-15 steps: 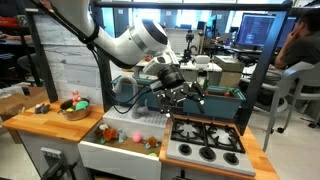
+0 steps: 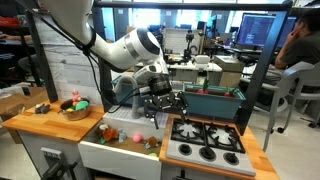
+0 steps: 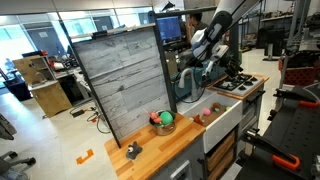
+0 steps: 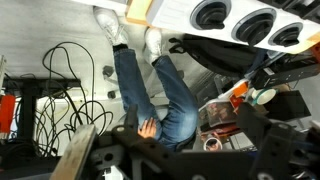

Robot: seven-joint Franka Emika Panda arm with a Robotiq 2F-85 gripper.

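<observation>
My gripper [image 2: 170, 106] hangs in the air between the sink and the stove, its fingers open and no object visible between them. Below and to its right is the silver stove [image 2: 207, 145], with dark grates and a row of black knobs along its front. Several small coloured things [image 2: 137, 137] lie in the sink [image 2: 97, 157]. In the wrist view the dark fingers are blurred along the bottom, and a stove knob [image 4: 210, 15] shows at the top.
A pot [image 2: 74, 112] with a green and a pink thing stands on the wooden counter at left. Behind the stove is a teal bin [image 2: 212, 105]. The wrist view shows a seated person's legs [image 4: 140, 85] and loose cables on the floor. Most of the stove top appears clear.
My arm's wrist and gripper have shifted a little left and lower, and the hand has turned. The stove, sink and pot look unmoved.
</observation>
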